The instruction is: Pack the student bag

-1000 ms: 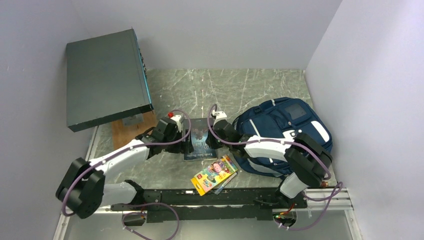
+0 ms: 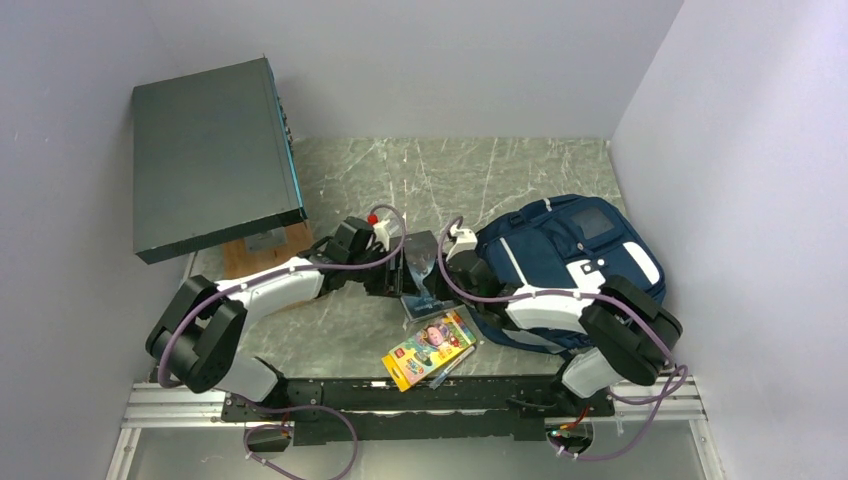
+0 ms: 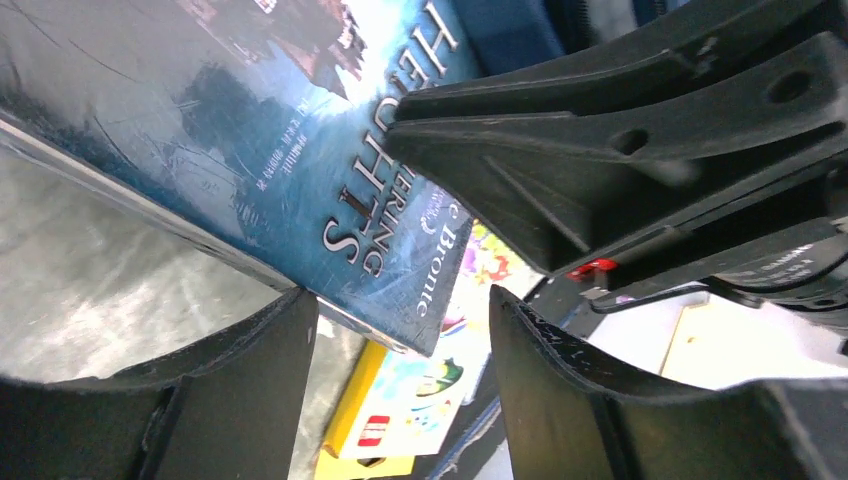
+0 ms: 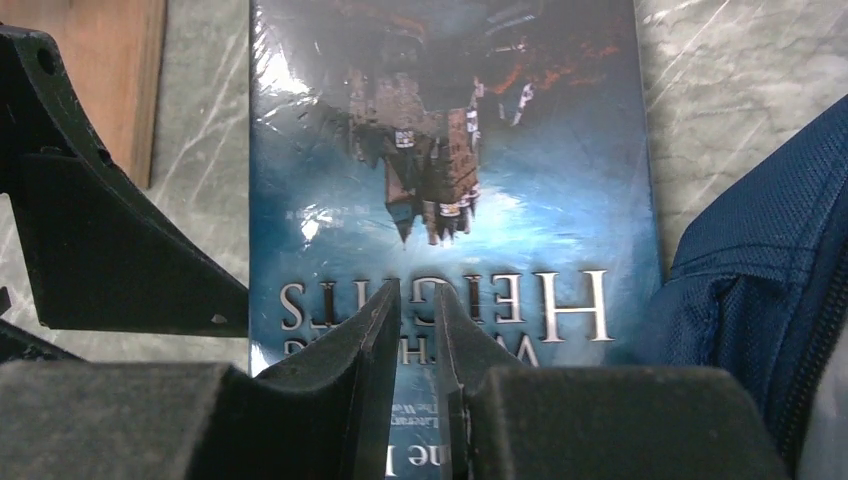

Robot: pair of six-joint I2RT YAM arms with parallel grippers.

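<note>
A dark blue book [image 2: 425,300], titled "Heights", lies on the floor between my grippers. My left gripper [image 2: 398,280] is at its left edge; in the left wrist view its two fingertips are at the book's edge, slightly apart. My right gripper [image 2: 445,275] is over the book's right part; in the right wrist view its fingers are close together, and what is between them is hidden. The blue backpack [image 2: 570,250] lies at the right. A yellow crayon box [image 2: 420,355] and a pen [image 2: 453,366] lie in front of the book.
A large dark green box [image 2: 215,150] overhangs a wooden board [image 2: 245,262] at the left. Walls enclose the sides and back. The floor behind the book is clear.
Both grippers and the book have shifted right toward the backpack, and the book has turned slightly.
</note>
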